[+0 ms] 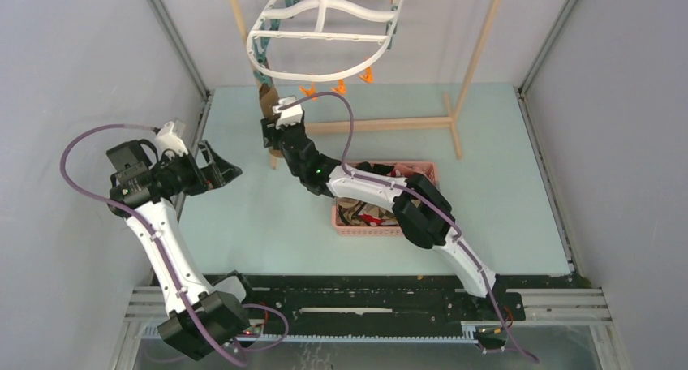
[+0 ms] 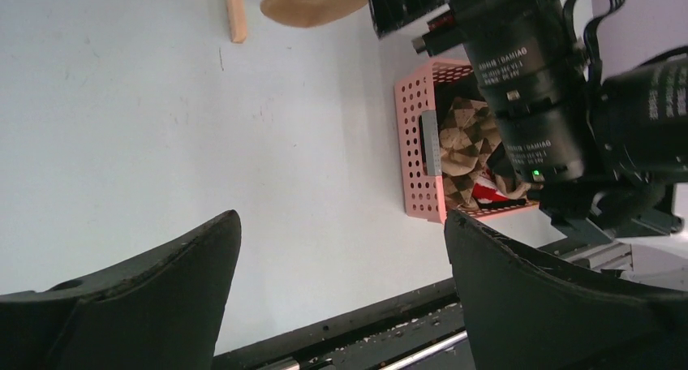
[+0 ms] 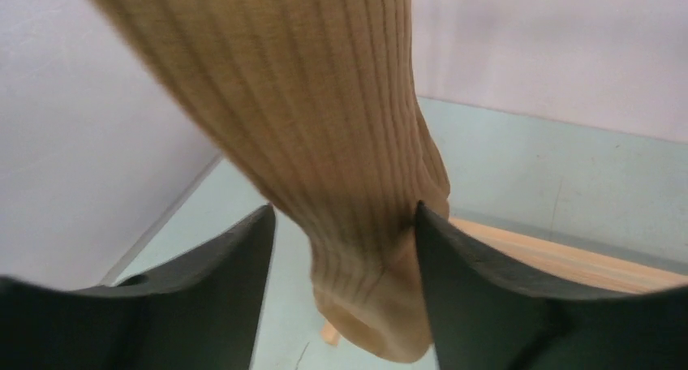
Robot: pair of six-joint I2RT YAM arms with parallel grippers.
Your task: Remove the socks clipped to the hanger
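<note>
A brown sock [image 1: 268,98] hangs from a clip at the front-left of the white hanger [image 1: 323,37]. My right gripper [image 1: 272,131] is at the sock; in the right wrist view the ribbed sock [image 3: 341,175] fills the space between and above its blurred fingers, and whether they grip it I cannot tell. My left gripper [image 1: 219,165] stands open to the left of the hanger, with nothing between its fingers.
A pink basket [image 1: 373,230] with several socks lies below, partly under my right arm. Orange clips [image 1: 340,86] hang along the hanger. A wooden stand [image 1: 389,123] spans the back of the board, whose left side is clear.
</note>
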